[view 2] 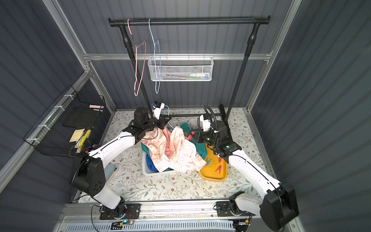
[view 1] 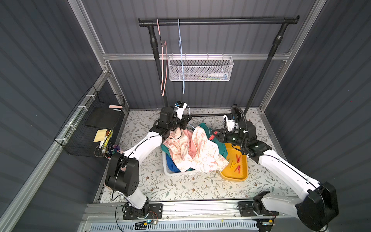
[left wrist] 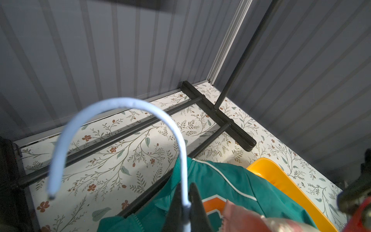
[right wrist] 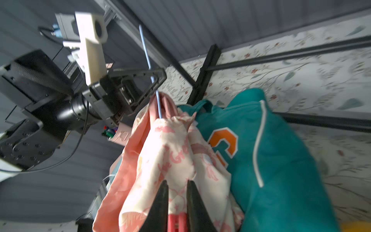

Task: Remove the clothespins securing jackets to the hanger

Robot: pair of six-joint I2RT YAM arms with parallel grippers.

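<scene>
In the left wrist view, the pale blue hanger's hook [left wrist: 178,141] rises from my left gripper, which is shut on it. A pink-and-white patterned jacket [right wrist: 166,154] hangs under that gripper, its collar around the hanger's neck. My right gripper is shut on a red clothespin [right wrist: 177,222]; its two handles are pressed close together. From top left, this red clothespin [view 1: 211,137] shows against the teal garment, just right of the jacket. Whether another clothespin sits on the jacket cannot be seen.
The jacket drapes over a white basket [view 1: 170,172] of clothes, including a teal garment [right wrist: 270,154]. At its right stands a yellow tray [view 1: 233,179] with several clothespins. Two empty hangers, pink [view 1: 162,69] and blue [view 1: 180,50], dangle from the black rail [view 1: 220,21].
</scene>
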